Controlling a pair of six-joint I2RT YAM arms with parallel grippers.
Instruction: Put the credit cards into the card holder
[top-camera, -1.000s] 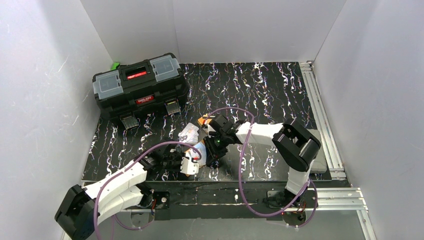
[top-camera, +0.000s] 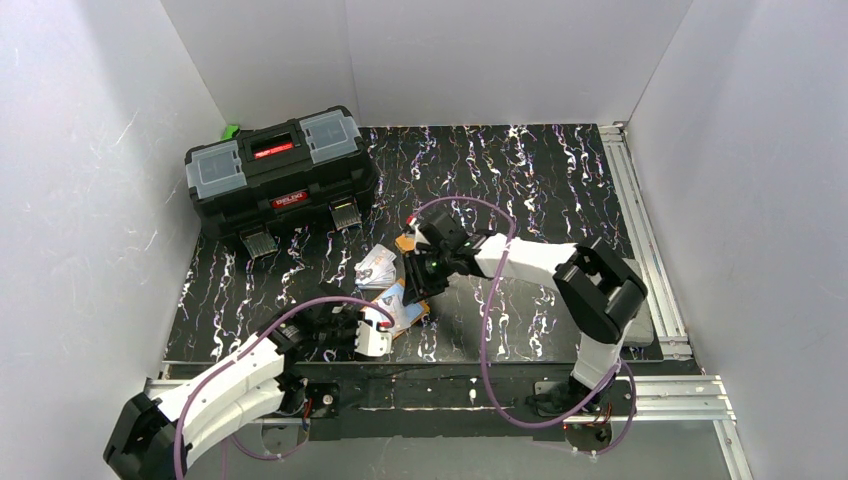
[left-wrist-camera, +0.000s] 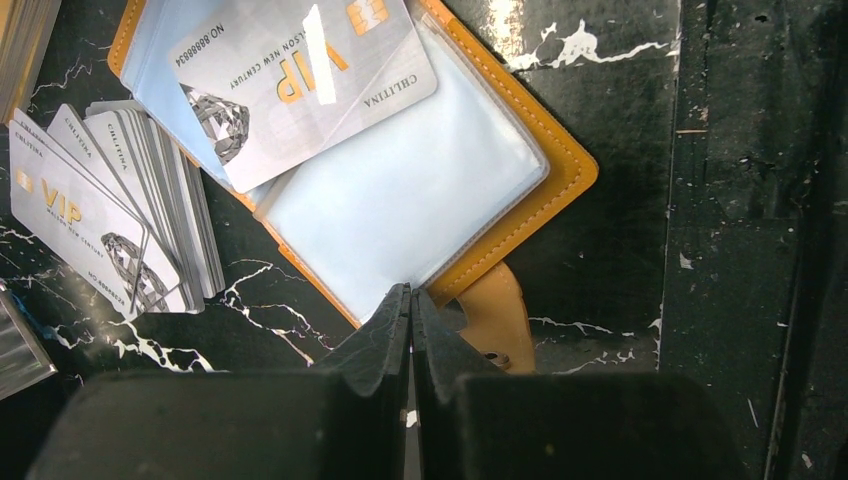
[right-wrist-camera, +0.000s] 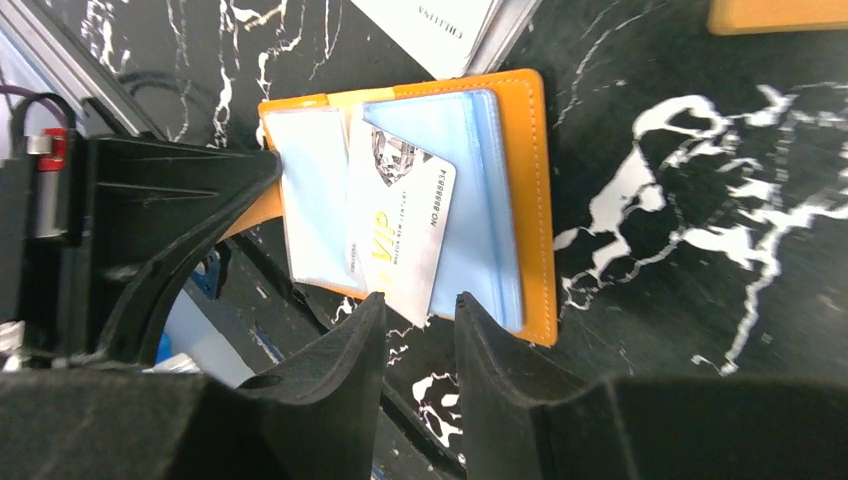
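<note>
The card holder (left-wrist-camera: 390, 210) lies spread on the table, with orange stitched edges and pale blue and clear sleeves. A silver VIP card (right-wrist-camera: 412, 225) rests askew across it, one part under a clear sleeve and one corner sticking out past the holder's edge. My left gripper is shut, its fingertips at the clear sleeve's edge; whether they pinch it I cannot tell. Above the holder in the right wrist view, my right gripper stands open with a gap between its fingers, near the card's protruding corner, nothing held.
A fanned stack of silver cards (left-wrist-camera: 110, 210) lies beside the holder. Gold cards (right-wrist-camera: 785, 14) sit farther off. A black toolbox (top-camera: 285, 180) occupies the back left. Bare marble table (top-camera: 500, 180) stretches behind the right arm.
Over the last second my right gripper rose higher above the holder. My left gripper shifted slightly against the holder. The card still lies askew.
</note>
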